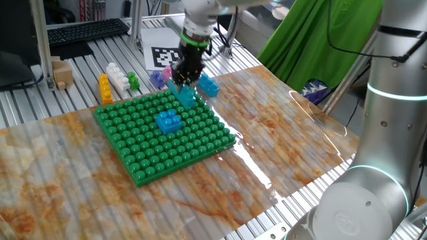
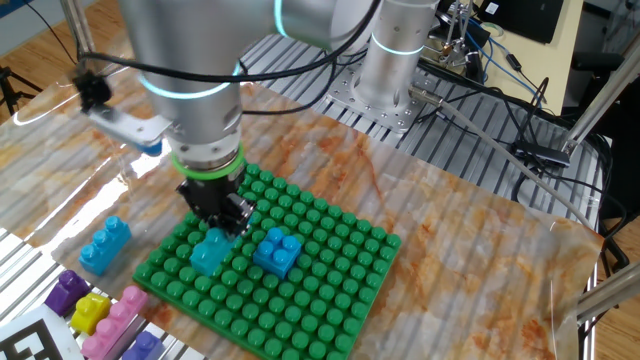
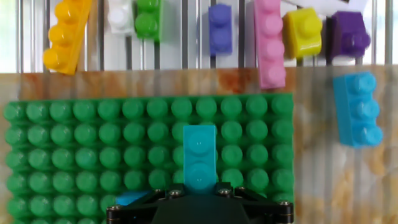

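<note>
My gripper is shut on a long teal brick (image 3: pixel 199 149), which juts forward from between the fingers. In exterior view 1 this teal brick (image 1: pixel 186 97) is over the far part of the green studded baseplate (image 1: pixel 143 175); whether it touches the studs I cannot tell. A blue square brick (image 1: pixel 168 122) sits on the baseplate near its middle. In exterior view 2 the blue brick (image 2: pixel 278 252) is close beside the held one, and in the wrist view the gripper hides most of it.
Off the baseplate lie a second teal brick (image 3: pixel 358 109), a pink brick (image 3: pixel 269 43), a yellow brick (image 3: pixel 303 32), purple bricks, and orange (image 3: pixel 65 37), white and green ones. Marbled sheet (image 1: pixel 60 180) is bare in front of the baseplate.
</note>
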